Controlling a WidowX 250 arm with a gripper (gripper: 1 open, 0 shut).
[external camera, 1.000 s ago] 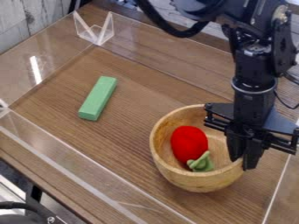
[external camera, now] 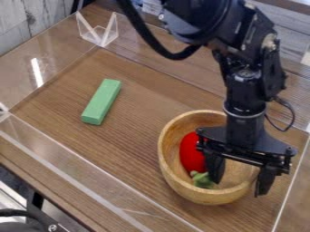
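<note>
My black gripper (external camera: pixel 242 163) is open and low over the right part of a yellow-orange bowl (external camera: pixel 184 127) at the right of the camera view. Inside the bowl lie a red object (external camera: pixel 190 151) and a small green object (external camera: pixel 201 178), partly hidden behind the gripper's left finger. I cannot tell whether the fingers touch either of them.
A green block (external camera: pixel 101 101) lies on the wooden table (external camera: pixel 72 163) at the left. A small clear item (external camera: pixel 94 27) stands at the back left. The middle of the table is clear.
The gripper has moved down and toward the front, into the bowl's area, from a higher spot at the bowl's back right. The bowl and its contents look nearly unchanged.
</note>
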